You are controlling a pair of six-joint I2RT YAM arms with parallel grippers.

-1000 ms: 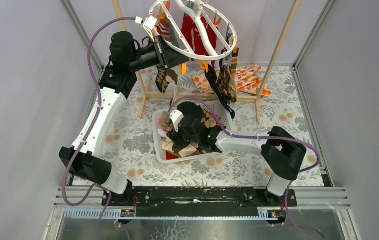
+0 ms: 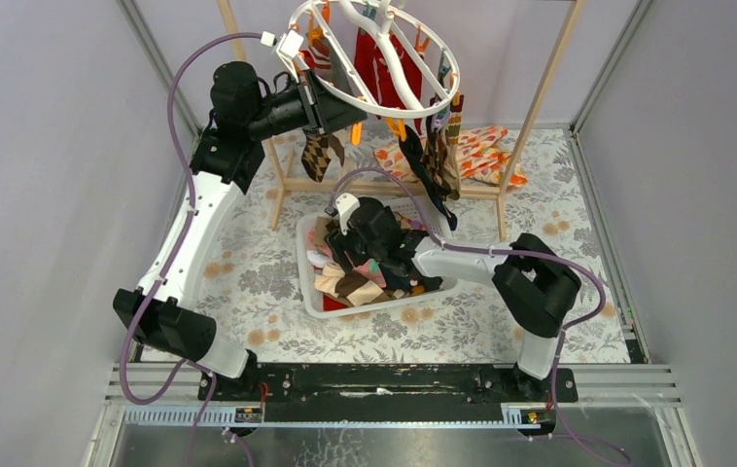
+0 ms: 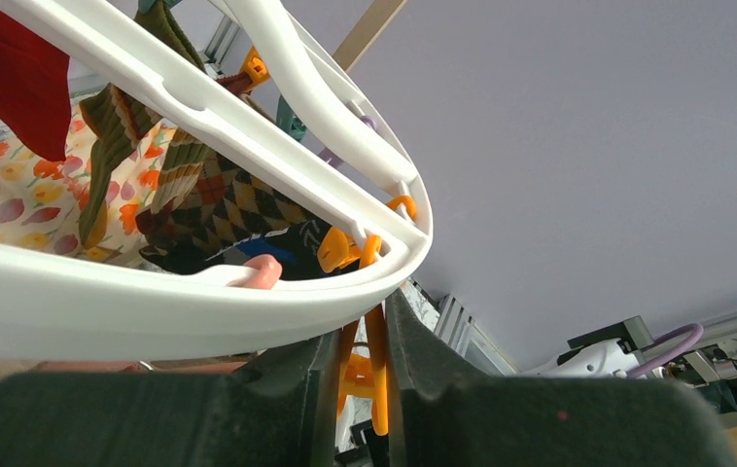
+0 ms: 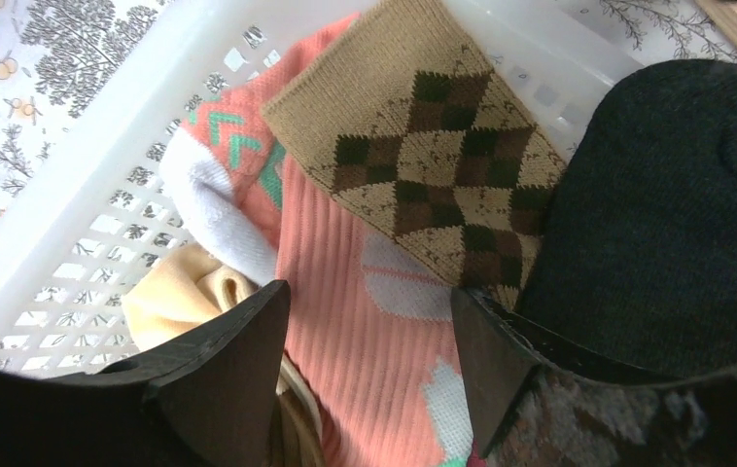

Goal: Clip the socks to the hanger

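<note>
A white round hanger (image 2: 406,107) with coloured clips and hanging socks fills the top of the top view. My left gripper is shut on an orange clip (image 3: 377,370) at the hanger's rim. My right gripper is down in the white basket (image 2: 309,302), part open over a pink ribbed sock (image 4: 345,253). Beside that lie a brown checked sock (image 4: 413,136), a black one (image 4: 647,185) and a beige one (image 4: 170,292).
A wooden stand (image 2: 544,88) rises behind the basket, with an orange floral cloth (image 2: 486,156) at its base. The patterned floor is clear either side of the basket.
The right arm has shifted slightly up in the top view within the basket. The left arm holds almost still at the hanger.
</note>
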